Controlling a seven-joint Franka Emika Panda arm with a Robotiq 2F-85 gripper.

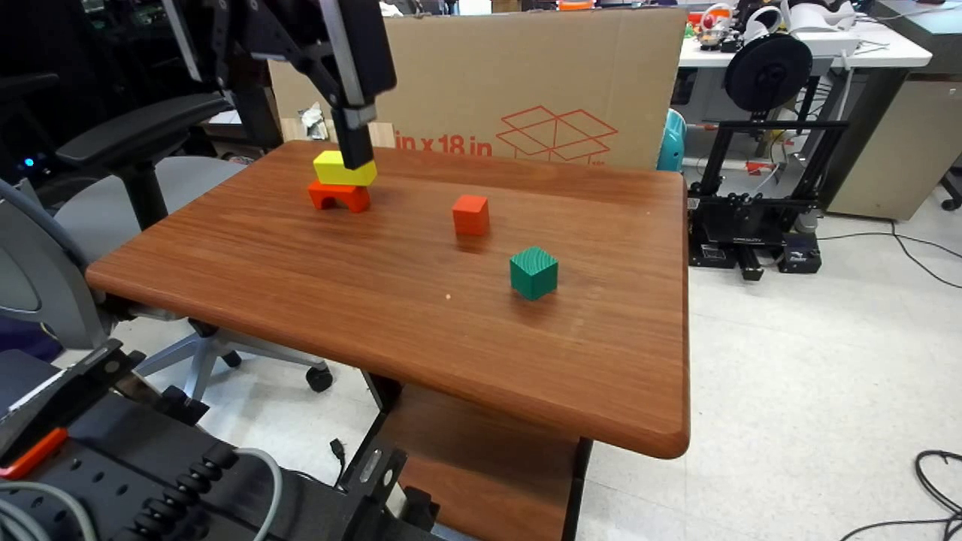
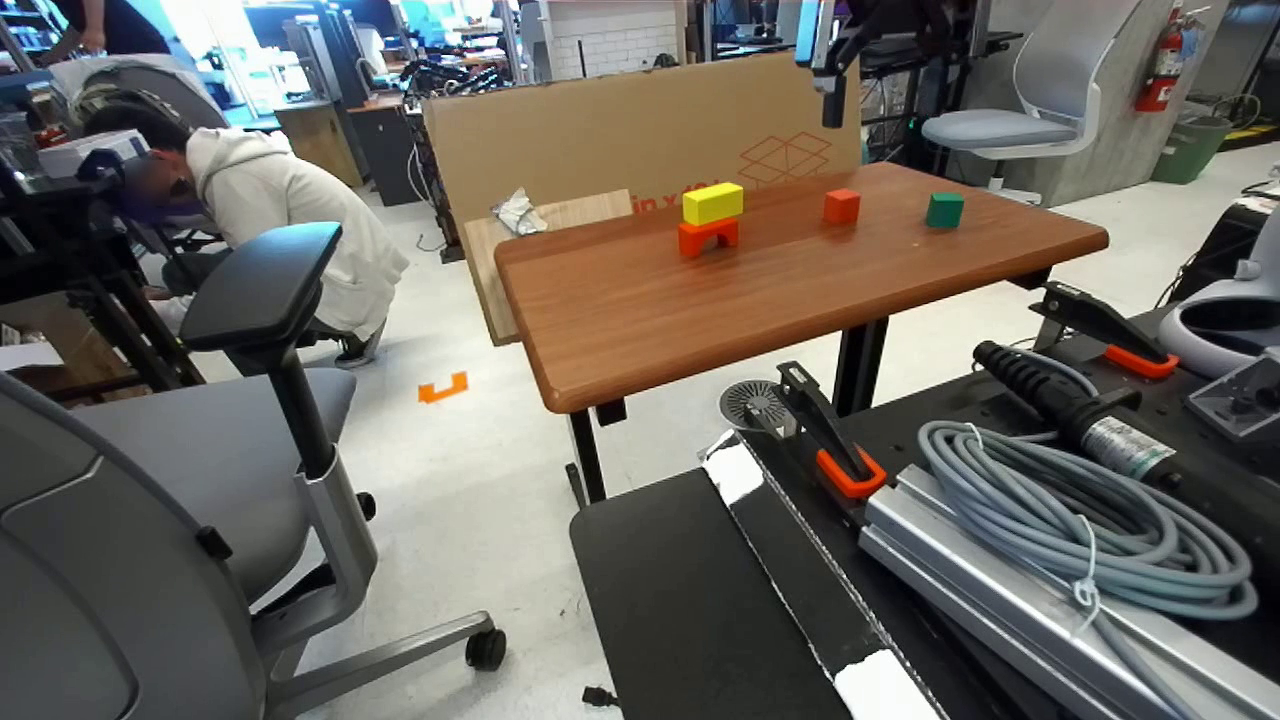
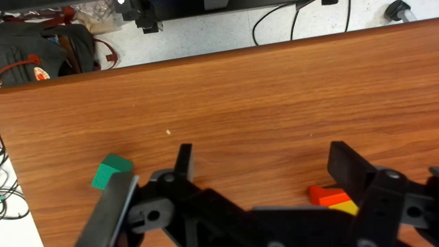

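A yellow block (image 1: pixel 346 168) lies on top of a red-orange arch block (image 1: pixel 340 195) at the table's back left. To the right of them sits a red-orange cube (image 1: pixel 470 216), and nearer the front right is a green cube (image 1: pixel 533 273). My gripper is open above the table, with bare wood between its fingers. In the wrist view the arch (image 3: pixel 327 195) and a bit of yellow block (image 3: pixel 346 207) show beside the right finger. The green cube (image 3: pixel 112 168) appears left of the left finger; the red-orange cube is hidden there.
The wooden table (image 1: pixel 415 297) has wide bare areas at its front and right. A large cardboard panel (image 1: pixel 541 81) stands along the back edge. An office chair (image 1: pixel 81 234) is close to the left side.
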